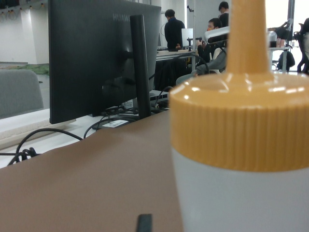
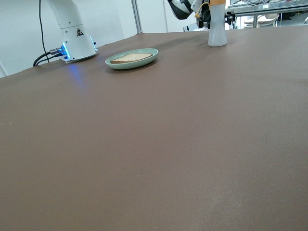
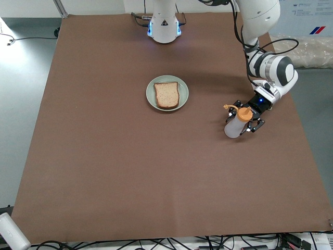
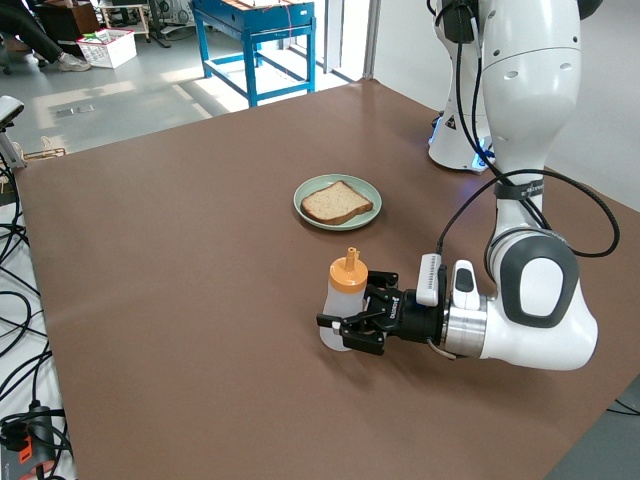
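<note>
A squeeze bottle [image 3: 234, 128] with an orange cap stands upright at the table's right side, also in the top view [image 2: 217, 30] and right view [image 4: 344, 294]; its cap [image 1: 240, 135] fills the wrist view's right side. My gripper [image 4: 350, 325] is around it; whether the fingers grip or only surround it I cannot tell. A slice of bread [image 3: 166, 95] lies on a pale green plate [image 3: 182, 101], left of and behind the bottle.
The brown table [image 3: 156, 172] is mostly clear. My arm's base [image 3: 164, 28] stands at the back. Cables line the table's edge, and a monitor [image 1: 87, 58] stands beyond it in the wrist view.
</note>
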